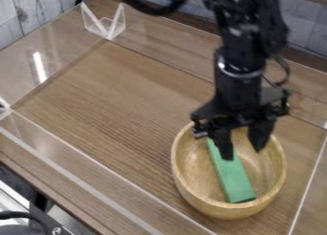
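My black gripper (235, 124) reaches down over a light wooden bowl (200, 186) in the lower right, its dark fingers blurred and spread apart, open, above the bowl's back part. A green block (230, 179) lies in the bowl, long side front to back, its far end just below the gripper.
A wooden table top (96, 105) is clear across the left and middle. A white wire-like object (106, 19) stands at the back left. Dark space shows at the lower left beyond the table's edge.
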